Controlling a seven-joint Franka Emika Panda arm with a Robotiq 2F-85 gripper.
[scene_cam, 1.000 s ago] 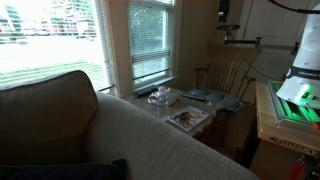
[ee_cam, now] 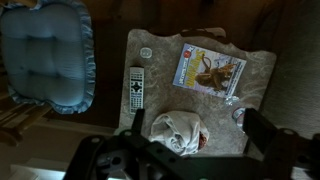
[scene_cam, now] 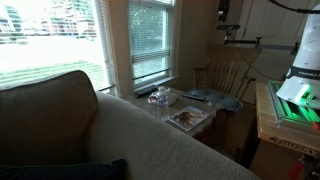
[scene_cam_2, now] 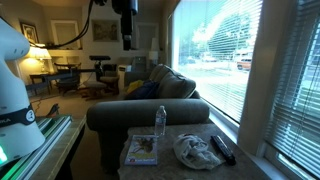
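My gripper hangs high above a small stone-topped table, its dark fingers spread wide at the two sides of the wrist view with nothing between them. A crumpled white cloth lies on the tabletop, below the gap. Left of it is a remote control, and a colourful magazine or case lies farther up. The clear bottle stands upright near the sofa side of the table. In exterior view 2 the gripper points down, well clear of everything on the table.
A grey sofa borders one side of the table, and windows with blinds another. A blue cushioned chair stands beside the table in the wrist view. Bare tabletop separates several of the objects.
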